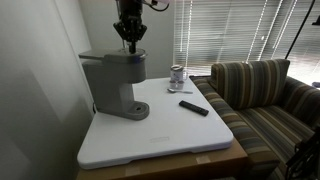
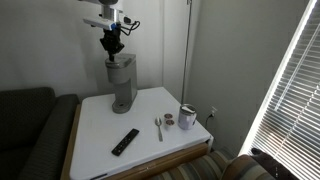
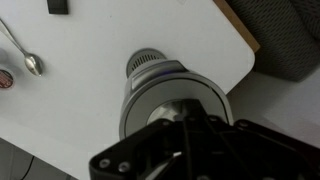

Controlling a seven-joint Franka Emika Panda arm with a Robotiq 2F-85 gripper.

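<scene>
A grey coffee maker [image 1: 115,85] stands upright on the white table, its drip tray facing the open tabletop. Right at its top is my gripper [image 1: 132,47], pointing down; exterior view 2 also has the gripper [image 2: 113,57] over the machine's top. In the wrist view the round silver lid [image 3: 175,100] of the machine fills the middle, partly covered by the dark gripper. The fingers look shut, and nothing shows between the fingers. Whether the fingertips touch the lid, I cannot tell.
A black remote [image 2: 125,142] lies on the white table [image 2: 95,140]. Beside it are a spoon [image 2: 159,130], small pods [image 2: 169,119] and a light-coloured mug or canister [image 2: 187,117]. A striped armchair [image 1: 250,85] adjoins the table. The tabletop's front part is clear.
</scene>
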